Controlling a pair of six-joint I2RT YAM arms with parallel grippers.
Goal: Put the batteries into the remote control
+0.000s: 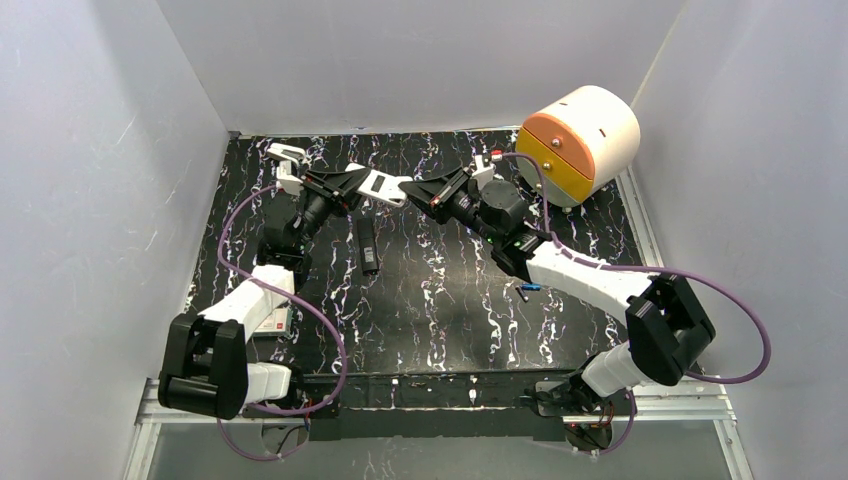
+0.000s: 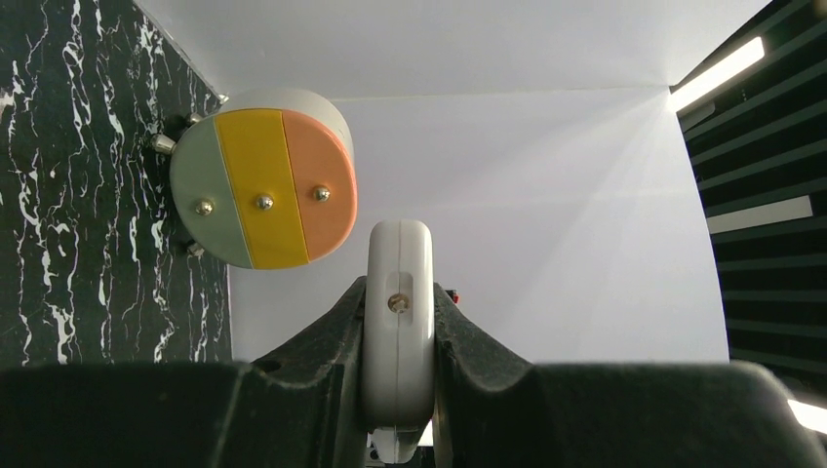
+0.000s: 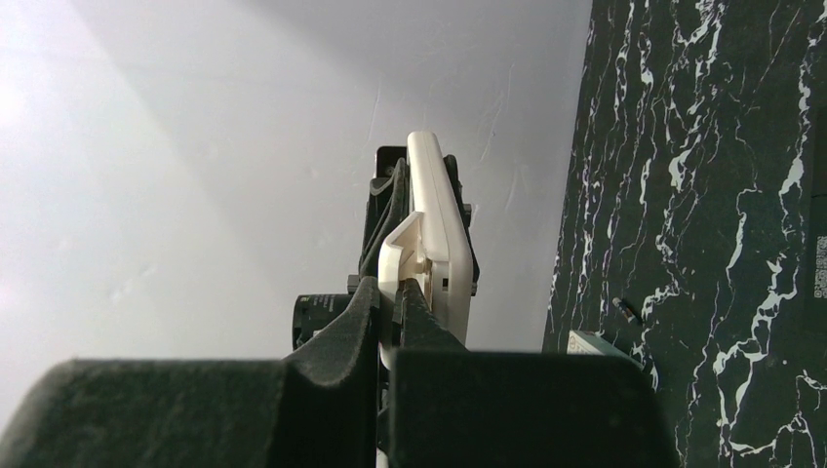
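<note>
A white remote (image 1: 385, 188) is held in the air between my grippers. My left gripper (image 1: 356, 175) is shut on one end; in the left wrist view it fills the space between the fingers. My right gripper (image 1: 410, 188) is shut at the other end, where in the right wrist view a raised white piece (image 3: 395, 249), apparently the back cover, is between or at its fingertips. Small batteries (image 1: 521, 294) lie on the table at the right, partly beside the right arm; another small cylinder (image 3: 627, 310) shows in the right wrist view.
A dark bar-shaped object (image 1: 367, 246) lies below the remote on the marble table (image 1: 440, 320). A rounded box with coloured doors (image 1: 575, 145) stands at the back right. A pale box (image 1: 274, 322) is beside the left arm. The front middle is clear.
</note>
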